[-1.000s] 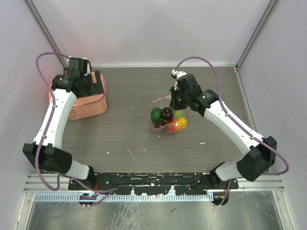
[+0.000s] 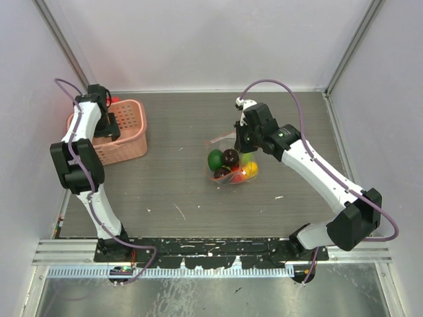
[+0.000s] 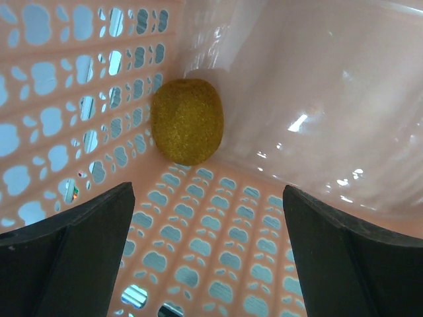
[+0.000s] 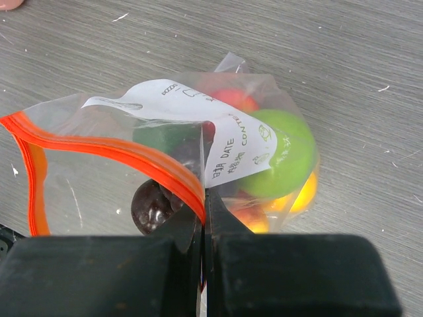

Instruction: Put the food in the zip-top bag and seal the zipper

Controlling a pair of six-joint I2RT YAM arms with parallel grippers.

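Inside the pink basket [image 2: 122, 153], a brown, rounded food item [image 3: 188, 122] rests in a corner, seen in the left wrist view. My left gripper is over it, open, the item lying beyond the fingertips with nothing between the fingers. On the table, the clear zip top bag [image 4: 73, 191] has an orange zipper edge [image 4: 125, 153] and a gaping mouth. My right gripper is shut on the bag's edge. Through the film show a green fruit [image 4: 284, 155], a dark round one [image 4: 151, 206], and red and yellow pieces, partly hidden by a white label [image 4: 228, 145].
The basket stands at the table's far left, its perforated walls close around my left gripper. Bare grey table [image 2: 168, 139] lies between basket and bag. Walls bound the left, right and back.
My left arm has moved back and left, its gripper sinking into the basket. The right arm and the bag have stayed nearly still.
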